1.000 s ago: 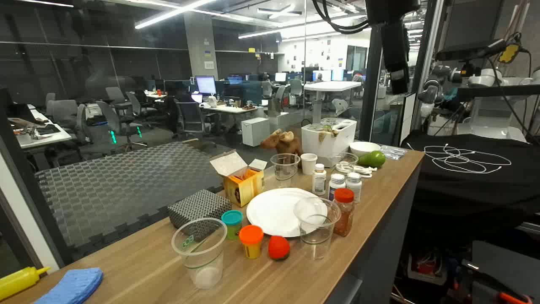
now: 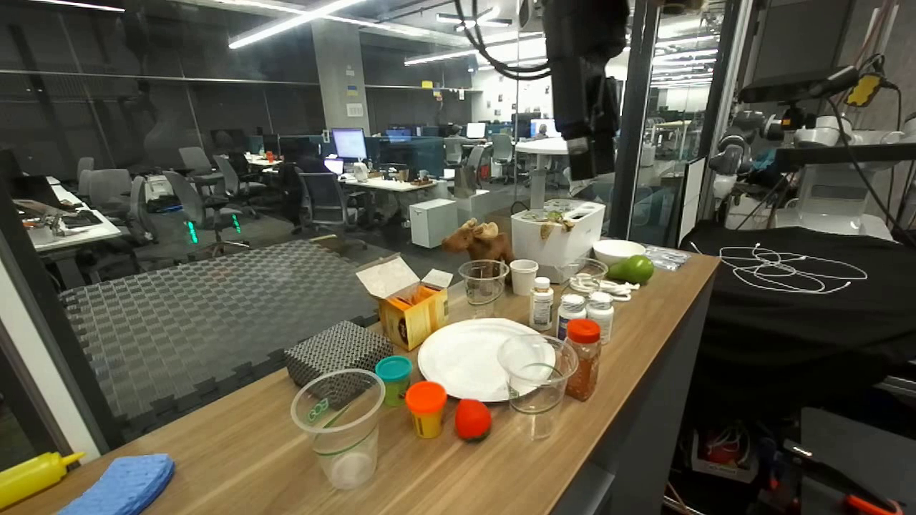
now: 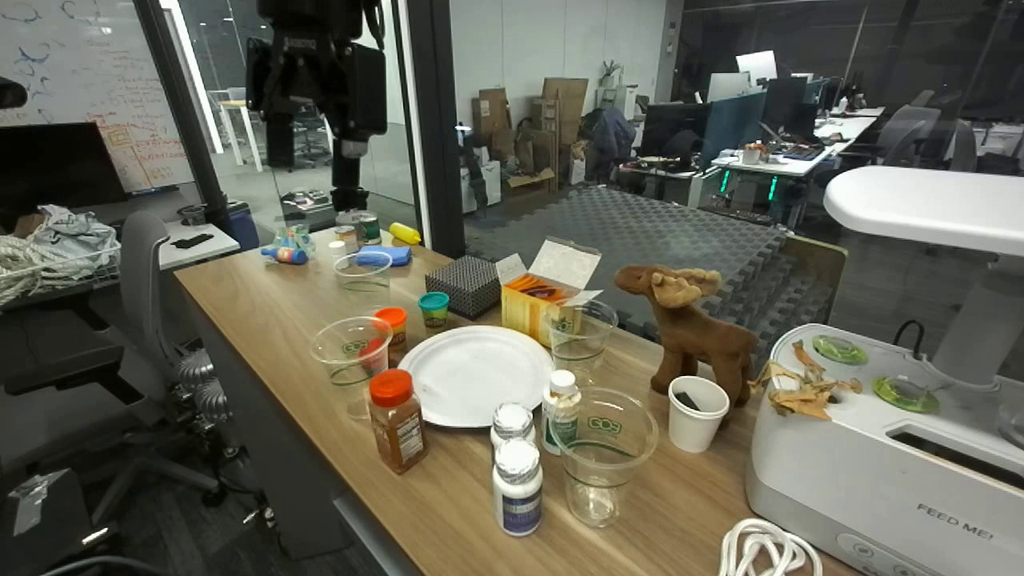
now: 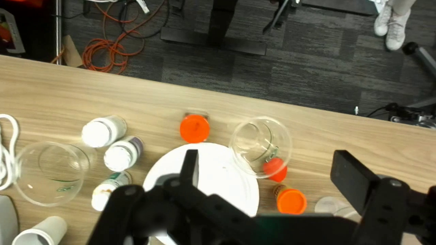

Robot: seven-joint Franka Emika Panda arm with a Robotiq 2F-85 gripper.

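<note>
High over the counter, my gripper is open, its two fingers far apart with nothing held between them. In exterior view 2 the same gripper (image 3: 314, 178) hangs well clear of the objects. Below it in the wrist view lie a white plate (image 4: 220, 179), an orange-lidded spice jar (image 4: 194, 128), a clear cup (image 4: 261, 141), a small red ball (image 4: 278, 173) partly seen through that cup, and an orange-lidded tub (image 4: 291, 200). Several pill bottles, one of them a white-capped bottle (image 4: 118, 157), stand left of the plate. Part of the plate is hidden behind the gripper.
A yellow open box (image 2: 414, 316), a dark patterned box (image 2: 339, 356), a teal-lidded tub (image 2: 394, 378) and a plush moose (image 3: 706, 336) line the far side. The white planter (image 3: 864, 461) stands at one end. A bare strip runs along the counter's near edge (image 4: 204, 98).
In exterior view 1 my gripper has moved left and slightly lower, and now hangs in front of the glass background above the counter. The objects on the counter have not moved.
</note>
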